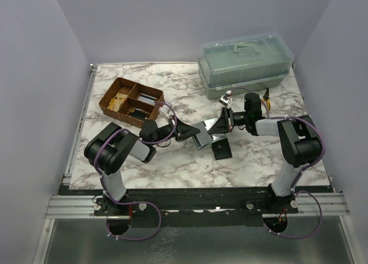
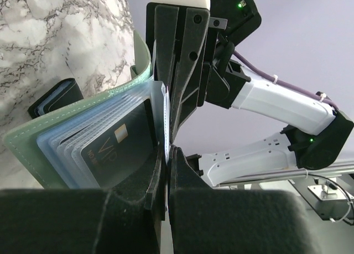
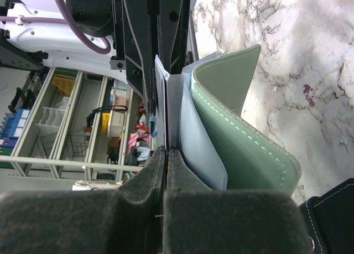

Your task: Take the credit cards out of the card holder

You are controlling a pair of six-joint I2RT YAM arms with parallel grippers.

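Note:
A pale green card holder [image 2: 50, 143] with clear sleeves is held up between both grippers at the table's centre. A dark card [image 2: 119, 149] lettered VIP shows in its sleeves in the left wrist view. My left gripper [image 1: 192, 134] is shut on the holder's sleeves from the left. My right gripper [image 1: 224, 126] is shut at the holder's right side, its tips against the thin sleeve edges; whether anything is between them is hard to tell. A black wallet-like item [image 1: 222, 150] lies on the table just beneath.
A wooden compartment box [image 1: 131, 101] sits at back left. A large lidded green plastic case [image 1: 246, 62] fills the back right, with a yellow tool behind the right arm. The front and left of the marble table [image 1: 161, 175] are otherwise clear.

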